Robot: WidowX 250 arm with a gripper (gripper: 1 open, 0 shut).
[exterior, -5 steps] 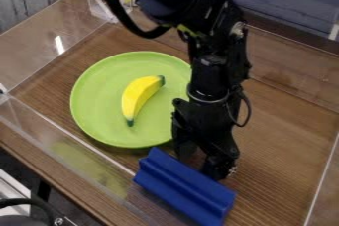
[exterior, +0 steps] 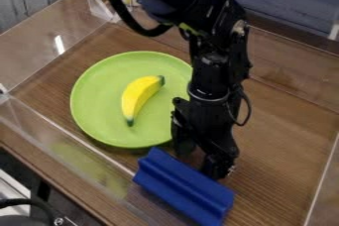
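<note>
My black gripper [exterior: 205, 161] is low over the wooden table, right beside a blue bar-shaped object [exterior: 179, 188] at the bottom centre; its fingers are open, and their tips are dark and partly hard to make out. A green plate [exterior: 103, 111] lies to the left of the gripper, with a yellow banana [exterior: 139, 96] on it.
Clear low walls edge the table at left and right. Bare wood [exterior: 279, 151] is free to the right of the arm. A grey-blue panel stands along the back, and a black cable arches over the top left.
</note>
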